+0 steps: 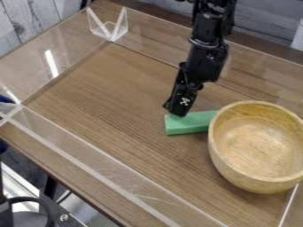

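My gripper (pixel 180 105) hangs over the green block (pixel 186 126), its fingers open and their tips at or just above the block's upper left part; I cannot tell whether they touch it. The black arm reaches in from the top of the view. The green block lies on the wooden table (pixel 95 124), its right end beside a large tan bowl (pixel 253 177).
The bowl takes up the lower right. The table's left and middle are clear. Clear plastic pieces (pixel 109 25) stand at the back left. A black object (pixel 24 217) sits at the lower left corner.
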